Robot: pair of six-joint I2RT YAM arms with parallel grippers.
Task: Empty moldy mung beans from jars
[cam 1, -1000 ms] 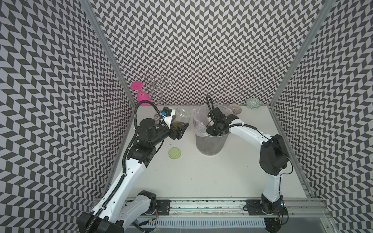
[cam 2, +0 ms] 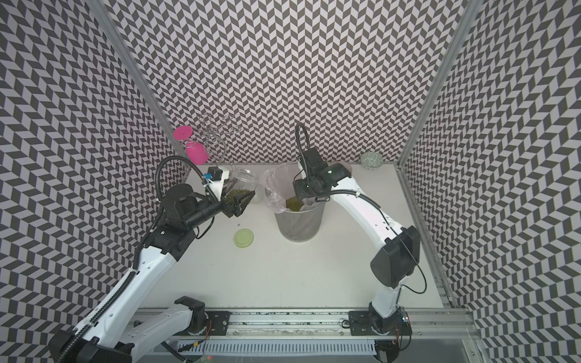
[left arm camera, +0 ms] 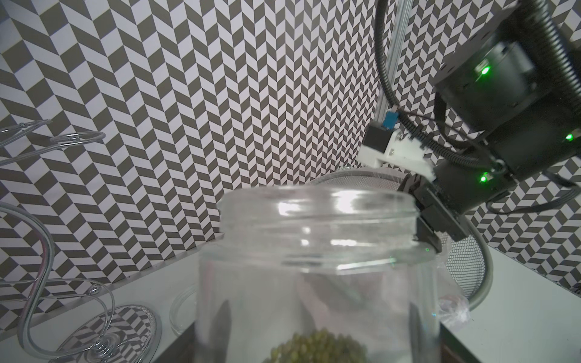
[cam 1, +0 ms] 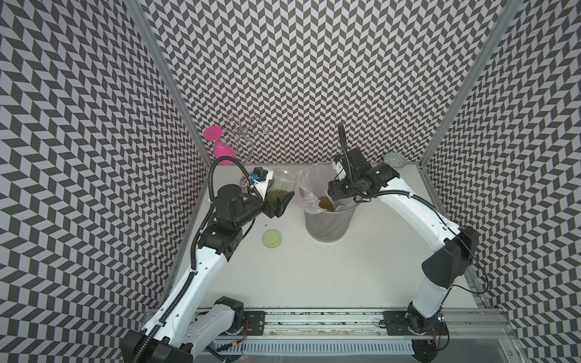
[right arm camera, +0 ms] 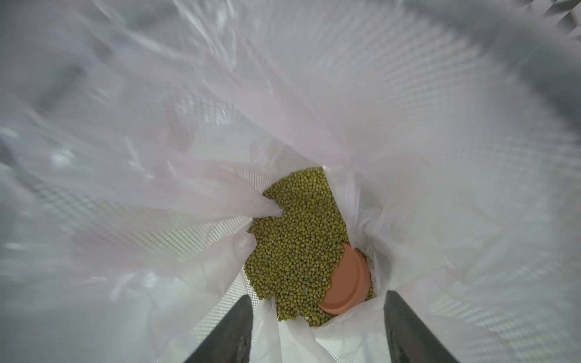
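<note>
My left gripper point(cam 1: 279, 205) is shut around a clear glass jar point(left arm camera: 317, 254), which stands upright, its mouth uncovered. Green mung beans point(left arm camera: 317, 348) show inside the jar in the left wrist view. To its right is a grey mesh bin point(cam 1: 327, 227) with a translucent bag point(cam 1: 310, 187) lining it. The right gripper points down over the bin with its fingers apart and nothing between them. Below it, loose mung beans point(right arm camera: 299, 236) and an orange-brown round piece point(right arm camera: 348, 283) lie at the bottom of the bag. A light green lid point(cam 1: 272, 238) lies flat on the table.
A wire rack with a pink glass point(cam 1: 223, 151) stands at the back left. At the back right sits a ribbed glass bowl point(cam 1: 395, 159). The table's front point(cam 1: 314, 278) and right side are otherwise clear.
My right arm has risen out of the bin and shifted slightly back and right, uncovering the beans within. The left arm and its jar have stayed in place.
</note>
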